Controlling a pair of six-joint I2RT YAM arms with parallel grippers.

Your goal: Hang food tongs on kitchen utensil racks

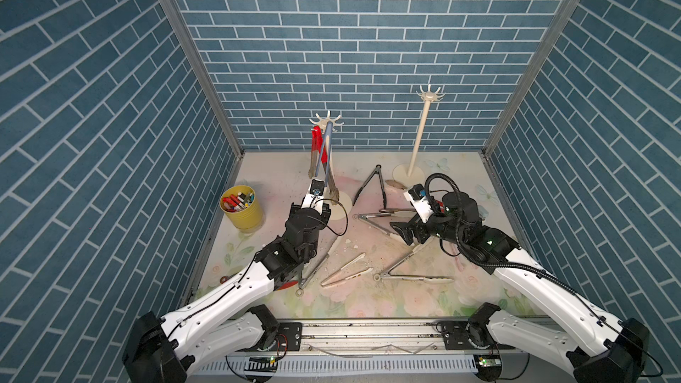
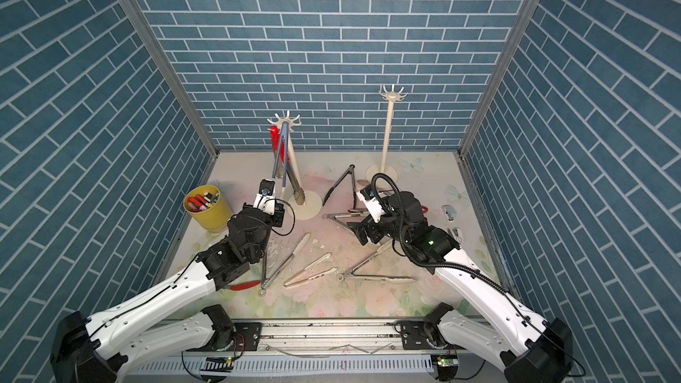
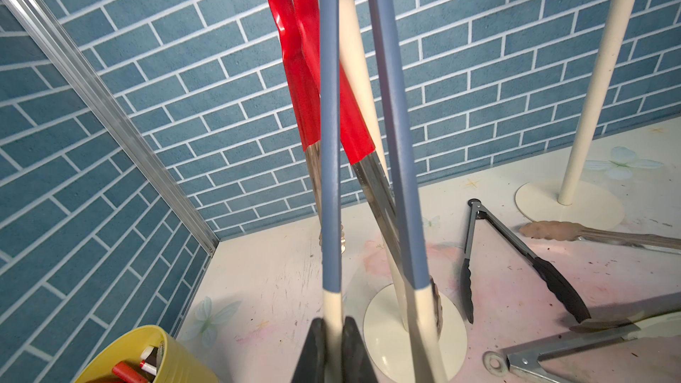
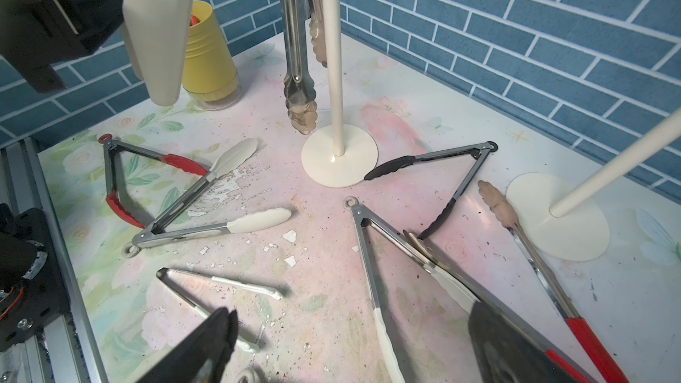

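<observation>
Blue tongs with pale tips stand near upright, one of their pale legs pinched in my shut left gripper. Their closed top reaches the hook ring of the left cream rack. The top lies in front of the hooks in both top views, and whether it touches one I cannot tell. Red-handled tongs hang from that same rack, just behind and left of the blue ones. Over the table's right half, my right gripper stands open with nothing between its fingers.
Empty hooks top the right rack. Several tongs lie on the table, among them black-tipped tongs between the racks and white-tipped tongs toward the front. A yellow bucket with small items stands at the left.
</observation>
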